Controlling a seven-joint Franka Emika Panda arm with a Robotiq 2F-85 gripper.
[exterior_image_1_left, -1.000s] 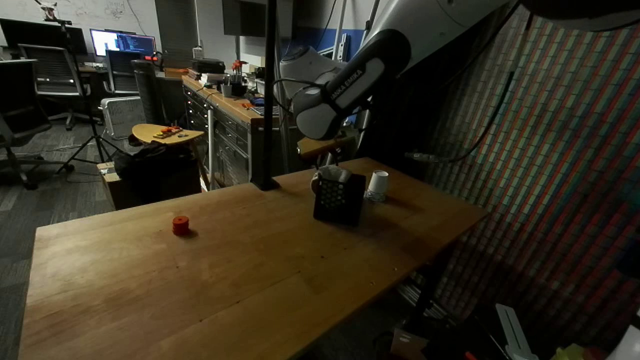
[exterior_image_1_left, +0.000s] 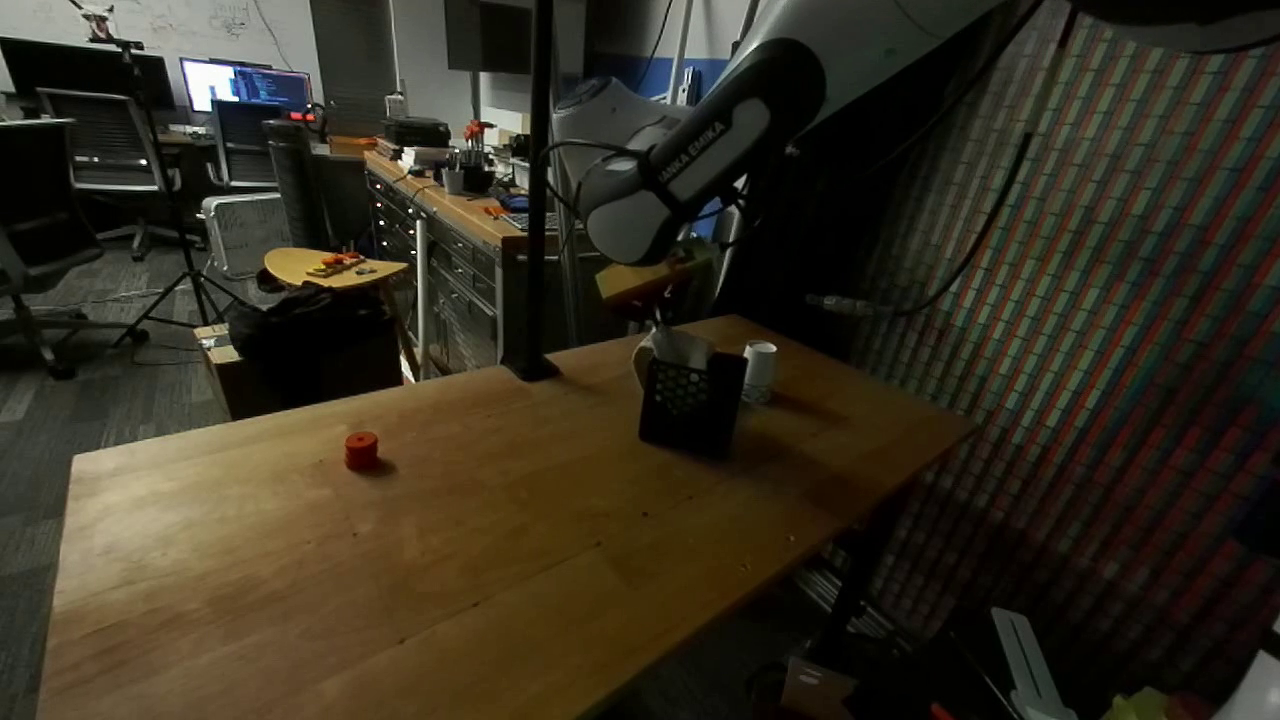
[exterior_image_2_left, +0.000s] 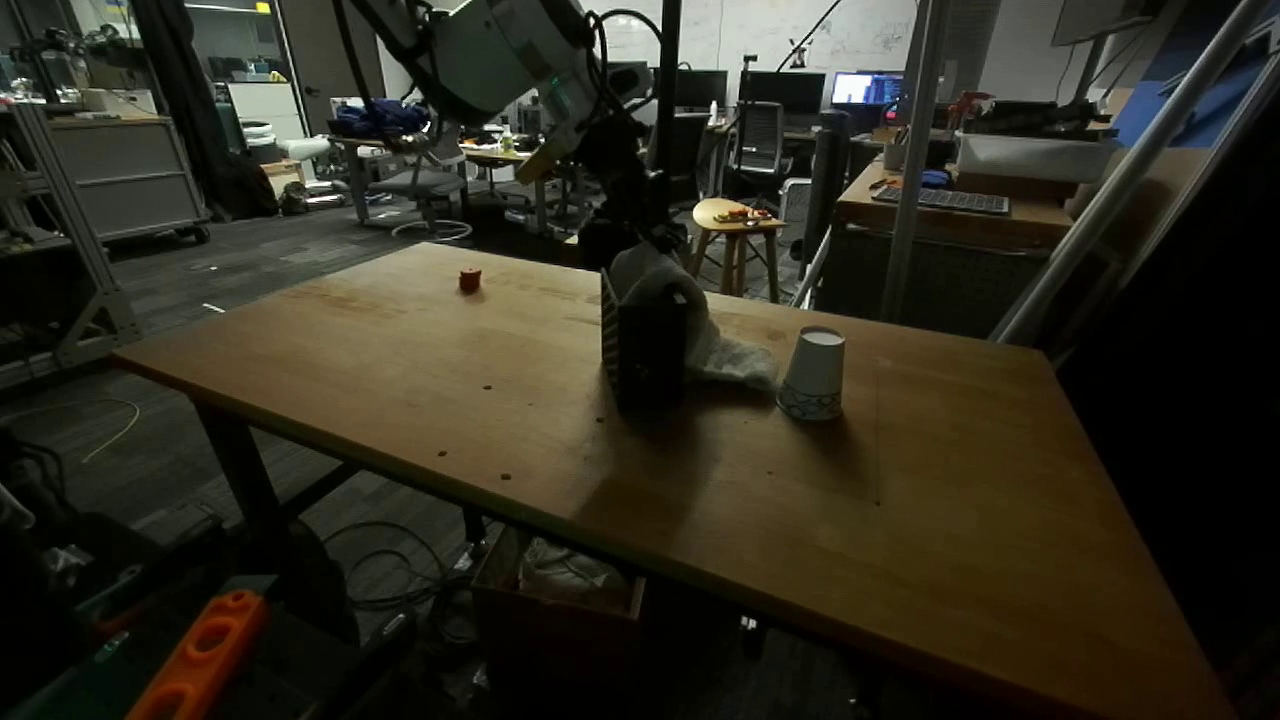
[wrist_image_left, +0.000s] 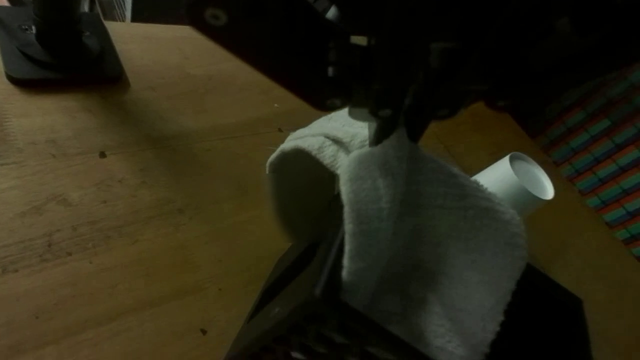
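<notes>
A pale, fluffy cloth (wrist_image_left: 426, 240) is pinched between the tips of my gripper, which is shut on it. Part of the cloth drapes down into the black box (exterior_image_1_left: 690, 406), whose near side has a pattern of holes. Another fold curls over the box's outside, and in the second exterior view a trailing end of the cloth (exterior_image_2_left: 732, 360) lies on the tabletop beside the box. The gripper (exterior_image_2_left: 642, 240) stands just above the box opening. How deep the cloth reaches inside is hidden by the dark walls.
A white paper cup (exterior_image_2_left: 815, 374) stands upside down close to the box. An orange-red cylinder (exterior_image_1_left: 361, 450) sits alone on the wooden table (exterior_image_1_left: 396, 564). A black post (exterior_image_1_left: 531, 362) rises at the table's far edge. Much of the table is clear.
The gripper and arm have risen slightly, drawing the held cloth higher above the box rim. The black box has shifted a little to the right in the first exterior view.
</notes>
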